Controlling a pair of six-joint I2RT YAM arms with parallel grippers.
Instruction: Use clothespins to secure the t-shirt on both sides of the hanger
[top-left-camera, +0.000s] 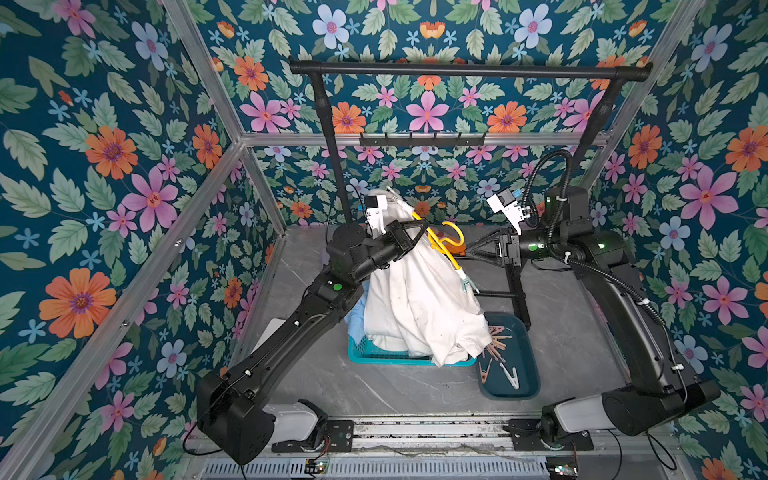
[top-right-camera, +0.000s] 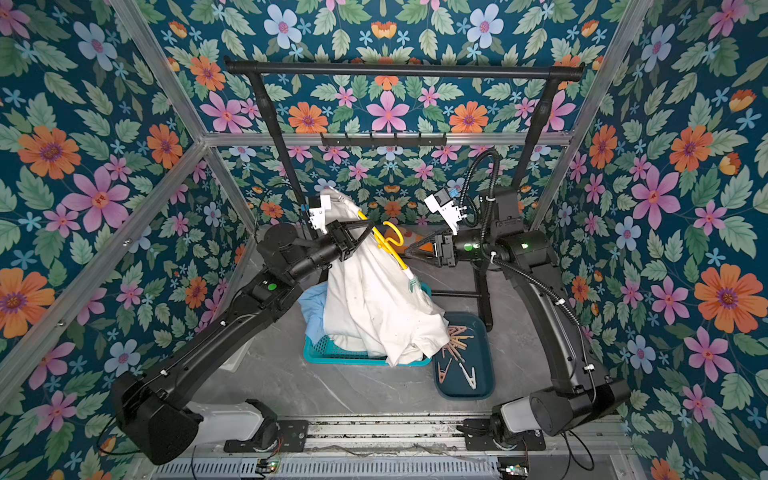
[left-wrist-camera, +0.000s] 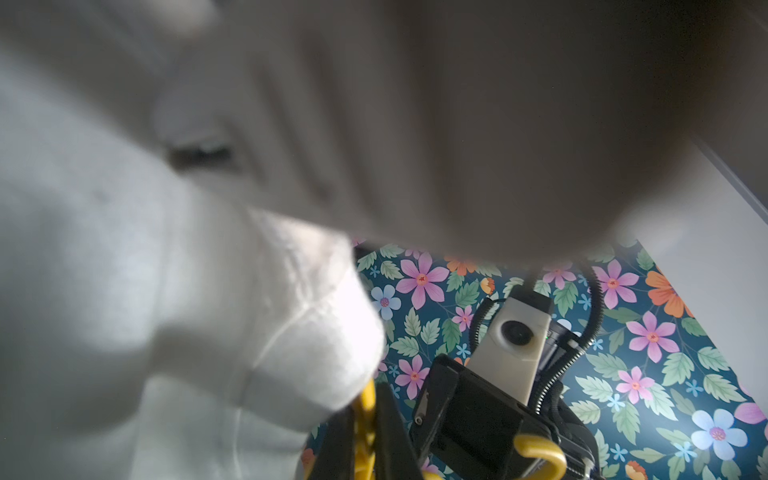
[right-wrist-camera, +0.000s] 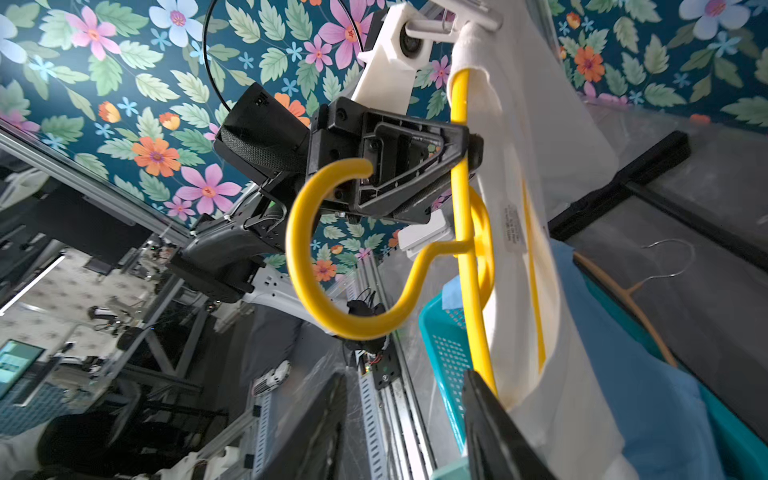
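A white t-shirt (top-left-camera: 420, 308) hangs at a slant with a yellow hanger (right-wrist-camera: 472, 320), its lower part draping over the teal basket (top-right-camera: 320, 356). My left gripper (top-left-camera: 420, 228) is shut on the hanger's bar near the upper end, where shirt fabric wraps around it; the shirt fills much of the left wrist view. My right gripper stands part open below the hanger's hook, just right of the hanger in the top views, with nothing visible between its fingers. Several clothespins (top-right-camera: 468, 372) lie in the dark blue tray (top-right-camera: 464, 388).
A black rack (top-left-camera: 472, 70) stands behind, its foot right of the basket. Blue clothing (top-right-camera: 312, 308) and a wooden hanger (right-wrist-camera: 640, 308) lie in the basket. Grey table (top-left-camera: 304, 336) is free at the left and right.
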